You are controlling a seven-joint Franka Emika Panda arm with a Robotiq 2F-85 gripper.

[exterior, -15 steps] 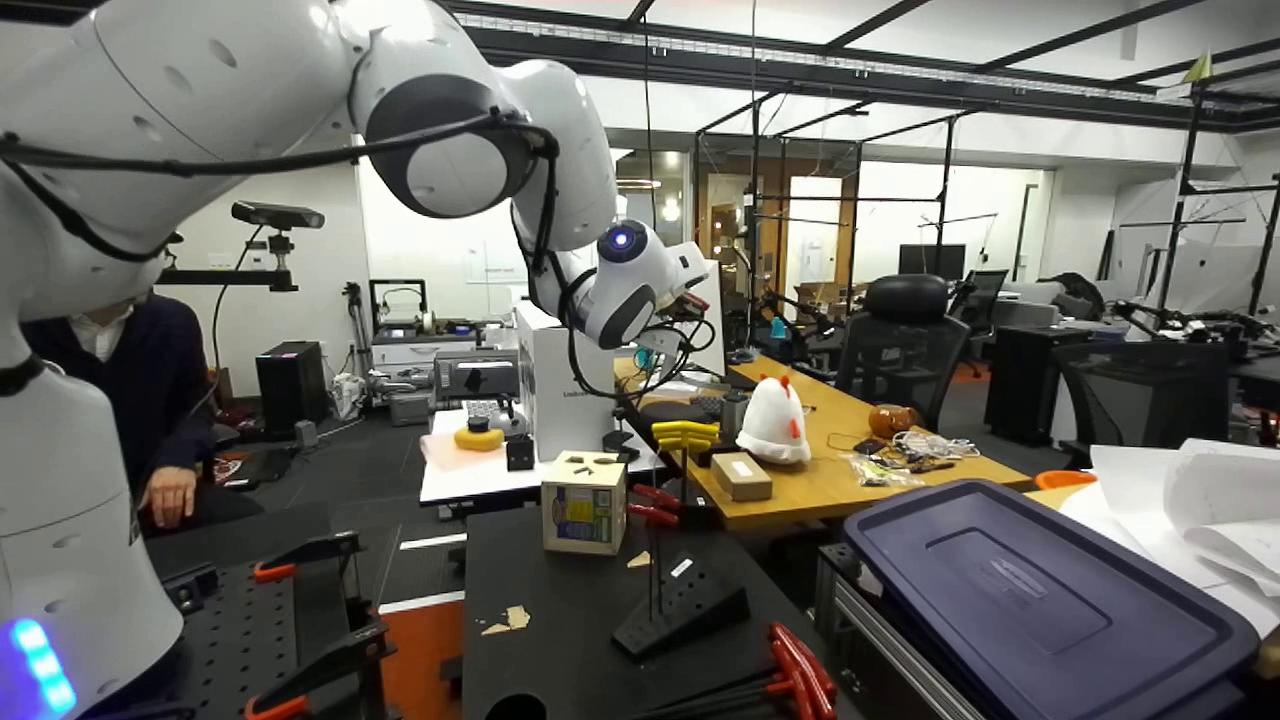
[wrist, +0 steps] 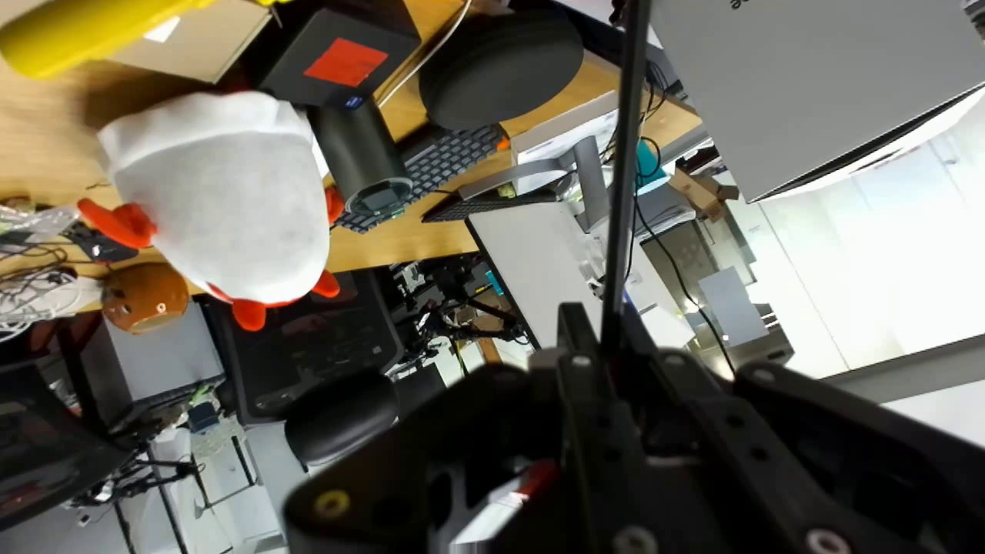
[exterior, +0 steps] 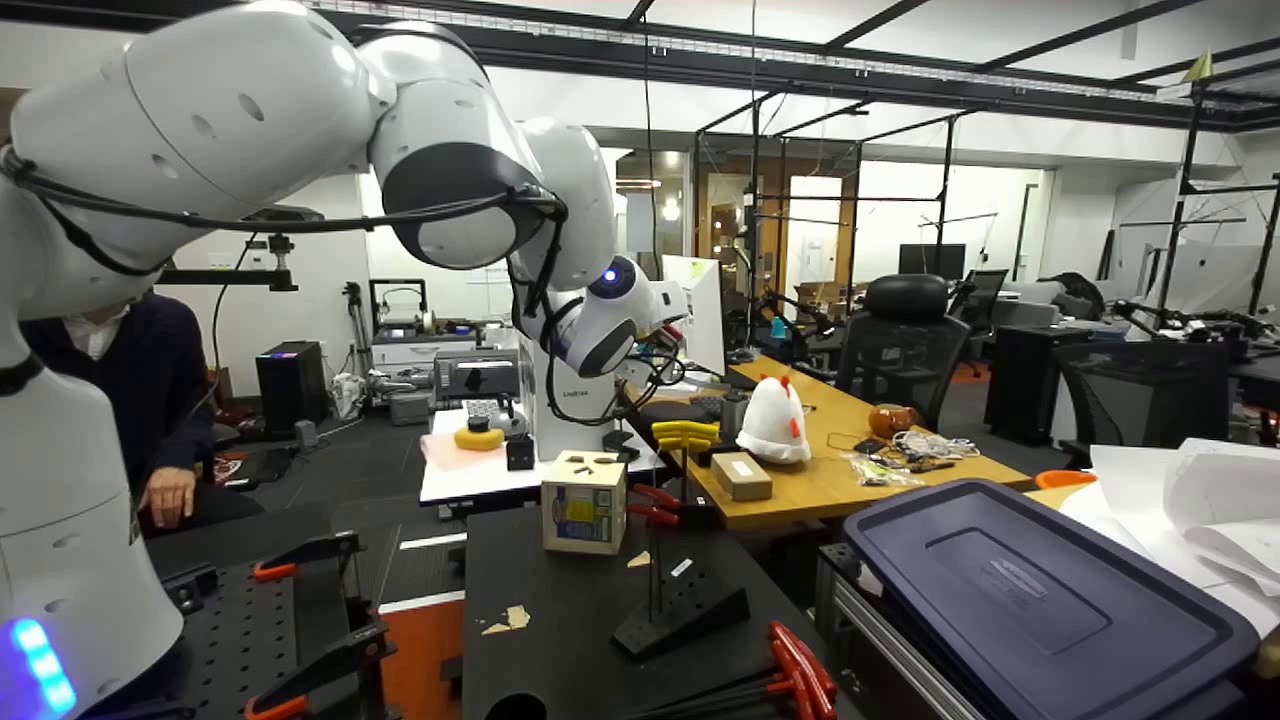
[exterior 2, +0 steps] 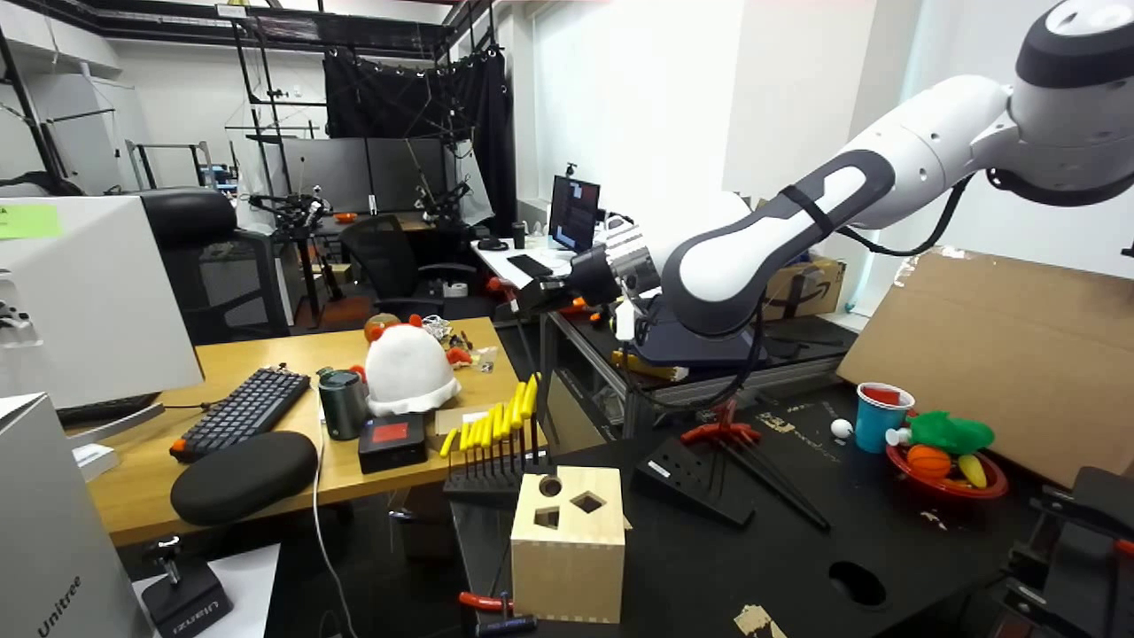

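Note:
In the wrist view my gripper is shut on a thin dark rod [wrist: 626,166], which stretches from the fingertips up past the frame's top edge. Its far end is out of that view. Exterior view 2 has the dark gripper [exterior 2: 555,289] raised above the black table, well clear of the holders. Yellow-handled hex keys [exterior 2: 494,424] stand in a row in a black holder [exterior 2: 484,484]. Beside it a second sloped black holder [exterior 2: 691,484] holds a few thin rods. In exterior view 1 the arm's wrist largely hides the fingers.
A wooden shape-sorter box [exterior 2: 569,564] stands on the black table near the yellow keys. Red-handled tools [exterior: 801,672] lie at the front. The wooden desk carries a white plush toy [exterior: 774,420] and a small carton [exterior: 741,476]. A blue-grey lid [exterior: 1044,588] lies to the right.
The arm's wrist has come down and slightly left in exterior view 1. The holders, box and desk objects have stayed where they were.

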